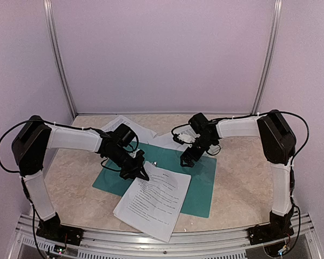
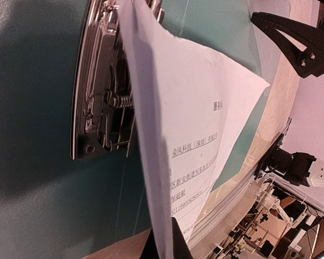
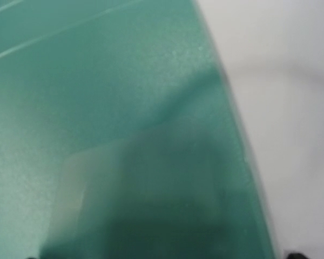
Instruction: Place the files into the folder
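The green folder (image 1: pixel 200 194) lies mid-table, with its metal clip (image 2: pixel 97 124) seen close in the left wrist view. A stack of printed papers (image 1: pixel 151 205) lies over its front left part. My left gripper (image 1: pixel 140 172) is shut on the upper edge of these papers, which rise toward it in the left wrist view. My right gripper (image 1: pixel 189 156) is low over the folder's back right, close to its green surface (image 3: pixel 124 91) in the right wrist view; its fingertips are mostly out of that view, and it appears open.
More white sheets (image 1: pixel 124 123) lie at the back, partly under the folder's rear edge and the arms. The bare table (image 1: pixel 243 189) is clear at the right and far left.
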